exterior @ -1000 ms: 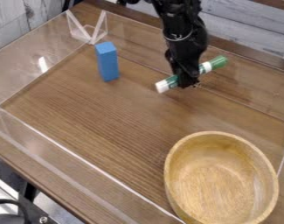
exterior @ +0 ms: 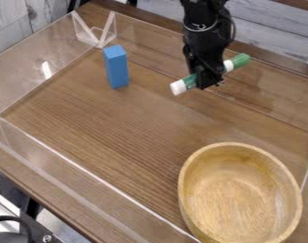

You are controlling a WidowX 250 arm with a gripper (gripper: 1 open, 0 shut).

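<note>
My black gripper (exterior: 205, 74) reaches down from the top centre of the camera view, shut on a green and white cylindrical object (exterior: 236, 63), which is tilted with its white end toward the lower left. A blue box (exterior: 116, 66) stands upright to the left of the gripper. An empty tan round wooden bowl (exterior: 240, 157) sits at the bottom right.
The wooden table (exterior: 105, 152) has clear room in the middle and left. A clear plastic wall lines its left edge. Black cables show at the bottom left corner.
The gripper and the green and white object have moved slightly up, away from the bowl. The blue box and the bowl stay where they were.
</note>
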